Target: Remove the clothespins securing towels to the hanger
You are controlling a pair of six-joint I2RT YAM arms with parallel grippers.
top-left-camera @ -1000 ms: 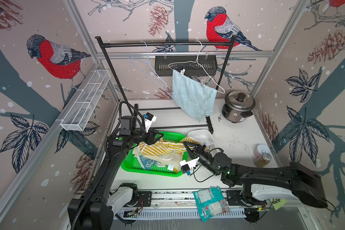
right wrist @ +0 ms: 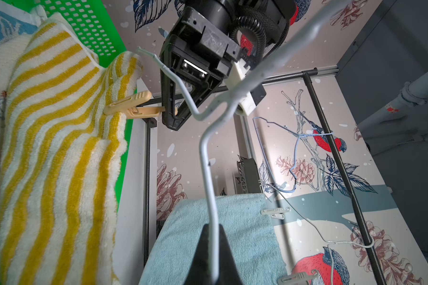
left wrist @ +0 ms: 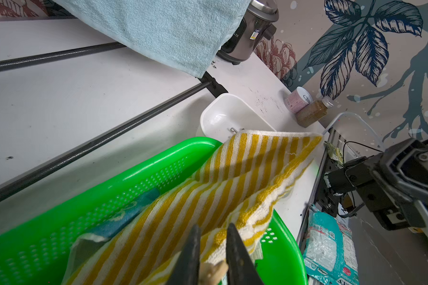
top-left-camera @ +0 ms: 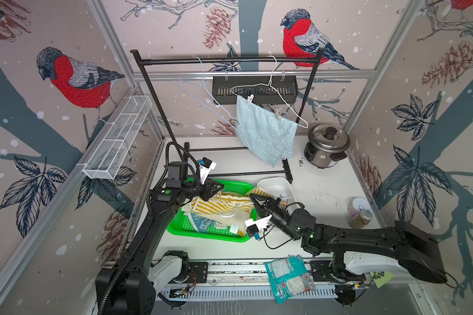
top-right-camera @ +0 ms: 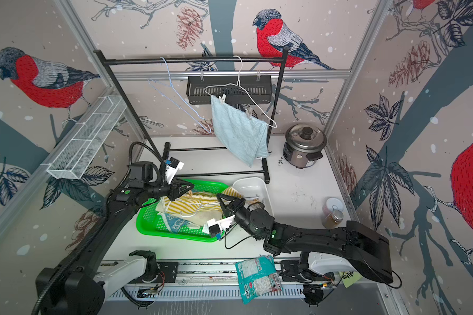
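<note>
A yellow-and-white striped towel (left wrist: 242, 175) lies across the green basket (left wrist: 147, 166), pinned by a beige clothespin (right wrist: 128, 103). My left gripper is at the pin's handle end; beige shows between its slightly parted fingers, but whether they press on it is unclear. My right gripper is shut on the white hanger (right wrist: 206, 156), whose wire runs between its fingertips. A light blue towel (top-left-camera: 265, 128) hangs from another white hanger (top-left-camera: 286, 99) on the rack, with clothespins (right wrist: 275, 212) along its top edge.
An empty blue hanger (top-left-camera: 207, 89) hangs on the black rack (top-left-camera: 168, 61). A white container (left wrist: 228, 116) stands to the right of the basket, and a cooker (top-left-camera: 328, 144) at back right. The table between basket and rack is mostly clear.
My left arm has shifted slightly at the towel's left part. The right arm barely moves. The towels look the same.
</note>
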